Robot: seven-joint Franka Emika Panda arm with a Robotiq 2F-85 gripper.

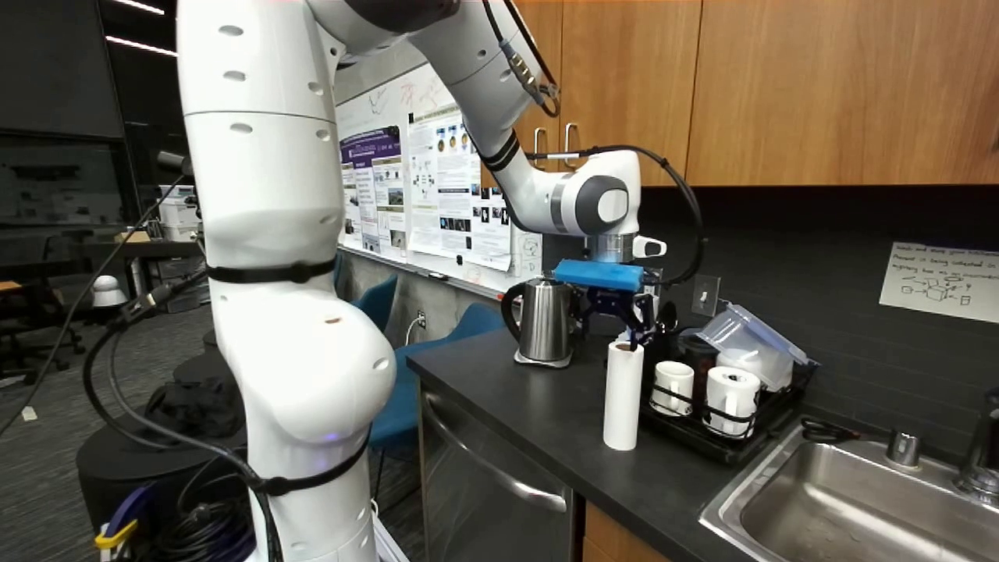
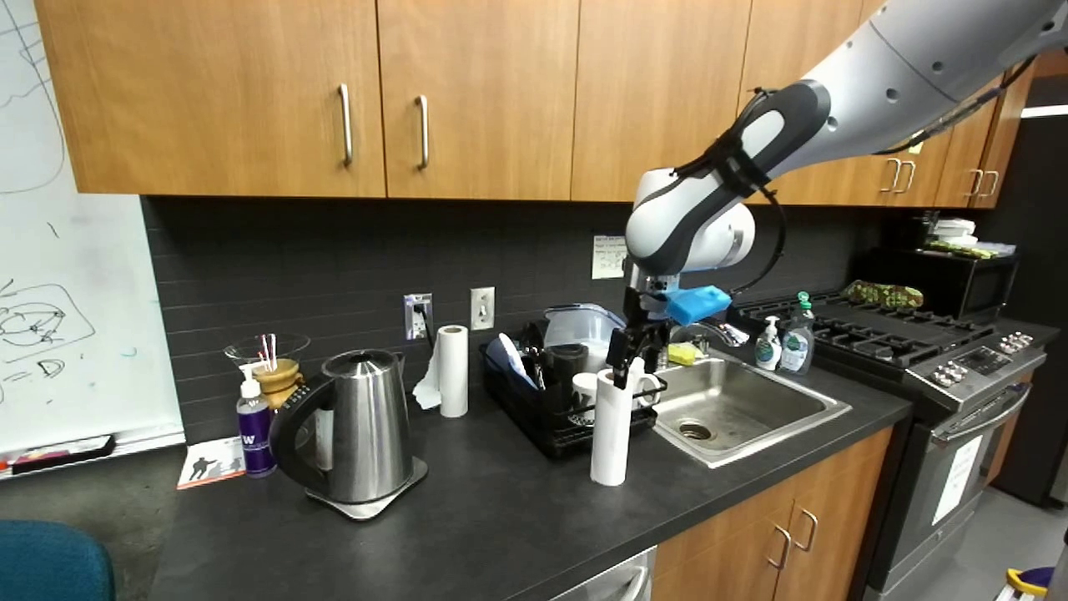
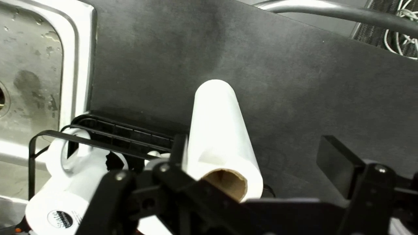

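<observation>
An upright white paper roll [image 1: 622, 398] with a brown hollow core stands on the dark counter, in front of the dish rack. At the level of its top is my gripper [image 1: 613, 329], pointing down. In the wrist view the gripper is open wide and the roll [image 3: 219, 129] lies in the span between its finger pads, much closer to the left pad; a broad gap separates it from the right one. Whether the left pad touches the roll cannot be told. Exterior view 2 shows dark fingers overlapping the top of the roll [image 2: 611, 441].
Close behind the roll, the black dish rack [image 2: 548, 421] holds mugs [image 1: 731, 398] and a clear plastic tub [image 2: 582, 330]. A sink [image 2: 736, 401] lies beyond it. A steel kettle [image 2: 368, 431] and another paper roll [image 2: 453, 371] stand farther along. Counter in front is clear.
</observation>
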